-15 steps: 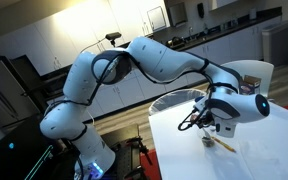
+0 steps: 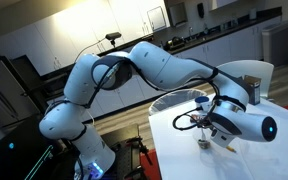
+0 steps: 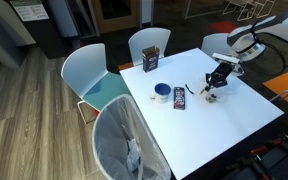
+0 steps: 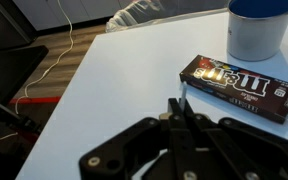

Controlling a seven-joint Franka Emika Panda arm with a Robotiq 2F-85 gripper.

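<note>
In the wrist view my gripper is shut, with its dark fingers low in the middle. A thin pale sliver shows just ahead of the fingertips; I cannot tell whether it is held. Past them lies a brown M&M's box [image 4: 240,86] on the white table, and behind it stands a blue-and-white mug [image 4: 259,30]. From the second exterior view, the box [image 3: 179,97] sits beside the mug [image 3: 162,93], with the arm's end to their right. A small cup-like item [image 3: 212,98] stands on the table close to the gripper. The fingertips are too small there to make out.
A dark upright box [image 3: 151,59] stands near the table's back corner. An orange-yellow stick [image 2: 226,147] lies by the arm's wrist. Chairs [image 3: 99,75] and a bin [image 3: 131,145] line the table's edge. The table's front part [image 3: 199,140] is clear.
The arm's wrist end has come lower and a little nearer the camera in the first exterior view, partly covering the orange-yellow stick. The small cup-like item appears in about the same place.
</note>
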